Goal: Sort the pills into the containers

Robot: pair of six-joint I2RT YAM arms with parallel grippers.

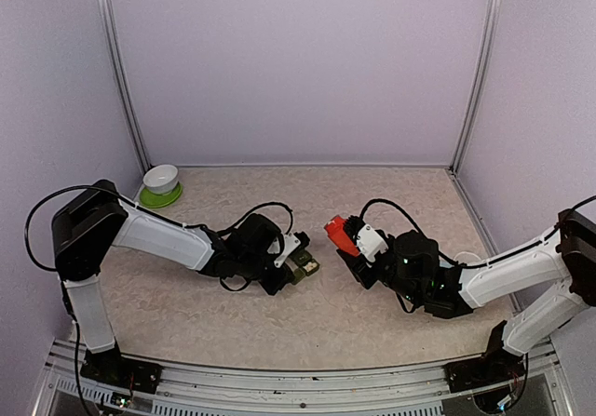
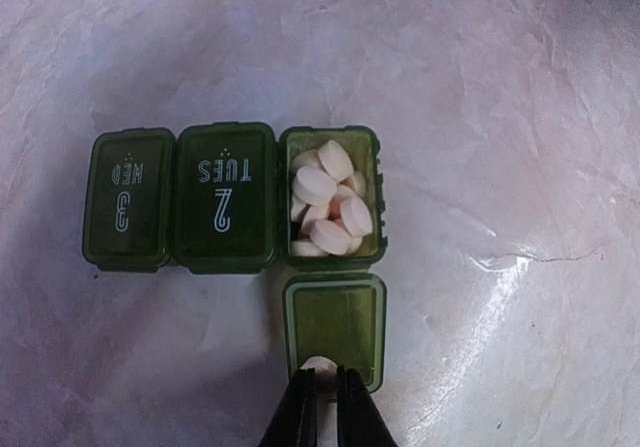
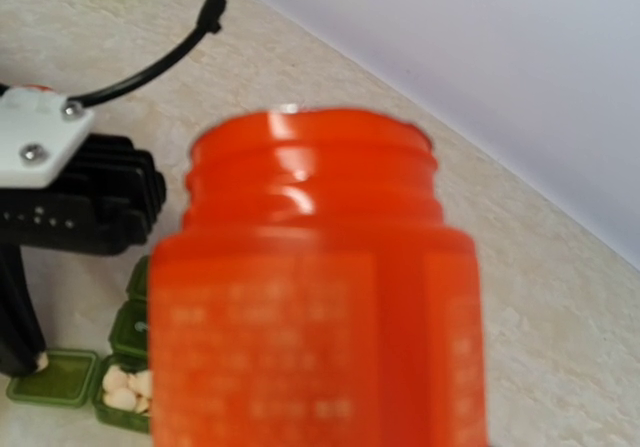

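A green pill organizer (image 2: pixel 225 197) lies on the table, its WED and TUES lids closed. Its end compartment is open and holds several white pills (image 2: pixel 330 199), the green lid (image 2: pixel 335 317) folded flat toward my left gripper. That gripper is shut on a single white pill (image 2: pixel 319 364), just over the lid's near edge; whether the pill touches the lid I cannot tell. An uncapped orange bottle (image 3: pixel 315 307) fills the right wrist view, with its inside hidden. In the top view my right gripper (image 1: pixel 352 247) is shut on this bottle, tilted above the table.
A white bowl (image 1: pixel 161 178) stands on a green plate (image 1: pixel 154 200) at the back left corner. Bare table (image 1: pixel 279 323) stretches in front of both arms and behind them. Walls close off the back and sides.
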